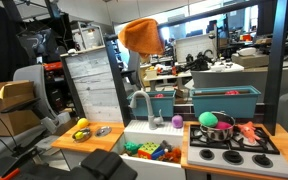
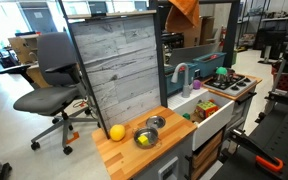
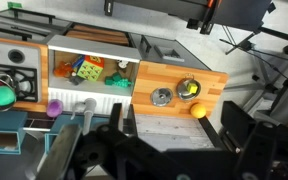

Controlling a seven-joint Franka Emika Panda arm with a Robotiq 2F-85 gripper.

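Note:
My gripper is open in the wrist view, its dark fingers wide apart with nothing between them. It is high above the play kitchen, clear of the objects below. The white sink [image 3: 134, 72] holds several colourful toys [image 3: 88, 68]. On the wooden counter are a metal bowl with something yellow in it [image 2: 141, 140], a smaller metal dish [image 2: 157, 122] and a yellow ball [image 2: 117, 132]. A metal pot [image 1: 217, 131] with a green ball [image 1: 207, 119] stands on the stove [image 1: 234, 155].
An orange cloth [image 1: 142, 37] hangs from the upper frame. A grey faucet [image 1: 141, 103] rises behind the sink, near a purple object [image 1: 177, 121]. Teal bins [image 1: 224, 101] line the back. A wood-patterned panel [image 2: 124, 70] borders the counter; bare counter surrounds the dishes.

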